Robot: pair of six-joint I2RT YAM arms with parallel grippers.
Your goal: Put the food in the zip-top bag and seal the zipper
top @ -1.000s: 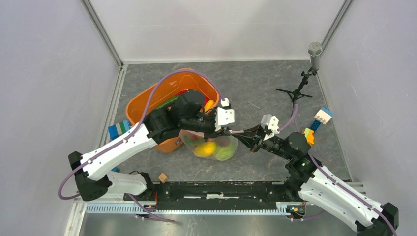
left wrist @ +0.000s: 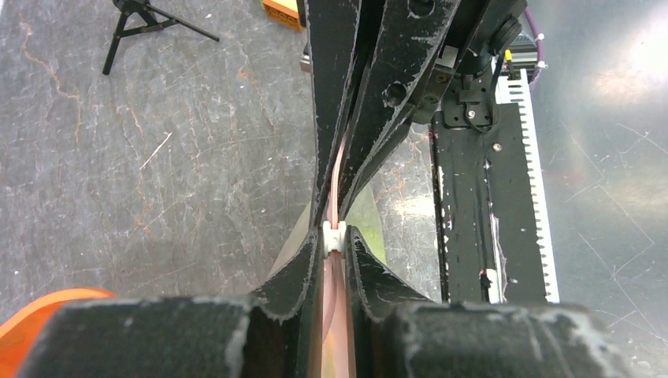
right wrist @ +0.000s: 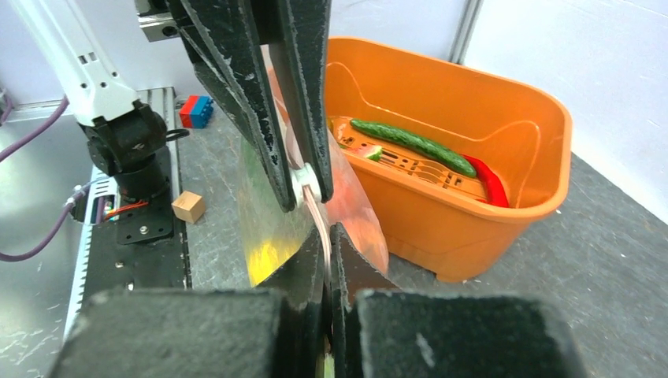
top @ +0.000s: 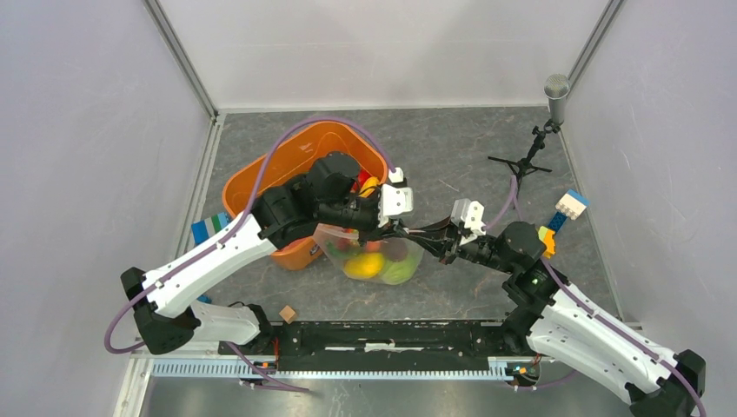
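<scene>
The clear zip top bag (top: 407, 250) hangs beneath both grippers with colourful food inside, including a yellow piece (top: 363, 265) and a green piece (top: 400, 271). My left gripper is shut on the white zipper slider (right wrist: 306, 185) at the bag's top edge. Close beside it, my right gripper is shut on the thin pinkish zip strip (right wrist: 318, 216), which runs from the slider in between its fingers. The two sets of fingertips almost meet. How much of the zipper is closed cannot be told.
An orange bin (right wrist: 473, 236) stands behind the bag, holding a cucumber (right wrist: 413, 143) and a red pepper (right wrist: 490, 181). A small wooden block (top: 288, 314) lies at the front. The microphone stand (top: 526, 162) and toy bricks (top: 563, 213) are at the right; grey table between is clear.
The right gripper is now closer to the slider than it was a second ago. The left gripper has barely moved.
</scene>
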